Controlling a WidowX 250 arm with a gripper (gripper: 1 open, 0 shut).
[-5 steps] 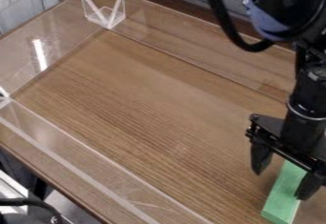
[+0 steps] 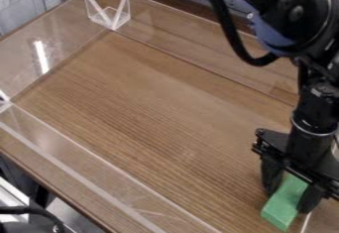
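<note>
My black gripper [image 2: 294, 177] is at the lower right, low over the wooden surface [image 2: 146, 118], shut on a green object [image 2: 280, 209] that lies beneath it near the bottom edge. The upper part of the green object is hidden by the fingers, and the black arm rises up the right side of the view.
A small clear plastic piece [image 2: 109, 12] stands at the top left. Clear rims run along the left and lower-left edges of the surface, with black cables beyond them at the bottom left. The middle of the surface is bare.
The gripper and the green object have shifted a little to the left, and the fingers now sit closer around the object.
</note>
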